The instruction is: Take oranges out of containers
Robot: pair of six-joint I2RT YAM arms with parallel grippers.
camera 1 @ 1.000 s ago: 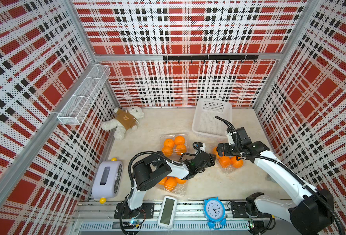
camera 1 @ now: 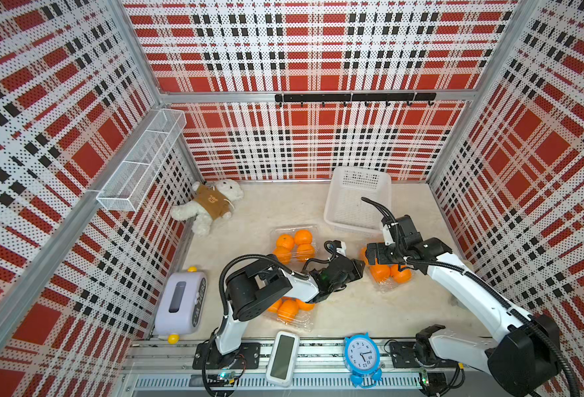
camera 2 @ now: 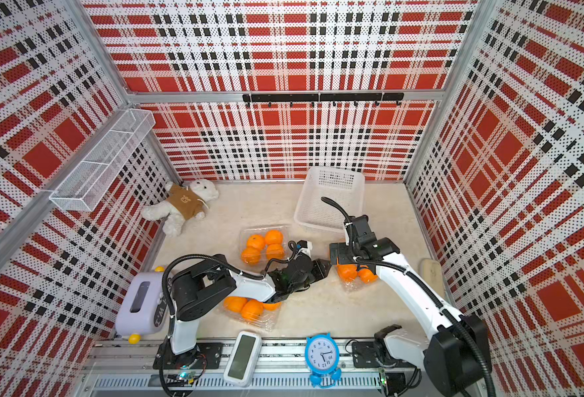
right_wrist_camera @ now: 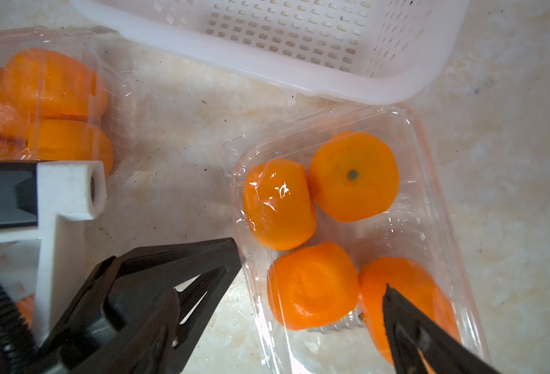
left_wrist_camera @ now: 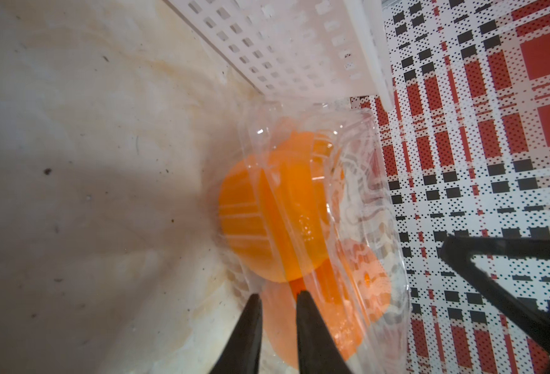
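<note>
Three clear plastic containers of oranges rest on the table: a back one (camera 1: 293, 244), a front one (camera 2: 253, 311) partly under my left arm, and a right one (right_wrist_camera: 424, 174) holding several oranges (right_wrist_camera: 312, 286). My left gripper (camera 1: 356, 268) is low at the left side of the right container, facing it, its dark fingers apart in the left wrist view with nothing held. My right gripper (camera 2: 338, 254) hangs open over the right container; in the right wrist view its fingertips reach down around the lower oranges, apparently holding nothing.
An empty white basket (camera 1: 356, 198) stands behind the right container. A plush toy (camera 1: 209, 205) lies back left. A lilac appliance (camera 1: 179, 304) sits front left; a white device (camera 1: 282, 357) and blue clock (camera 1: 361, 357) are along the front rail. Table space is clear at front right.
My left gripper shifted very slightly in the top left view; my right arm stays nearly still. The oranges and containers look unchanged.
</note>
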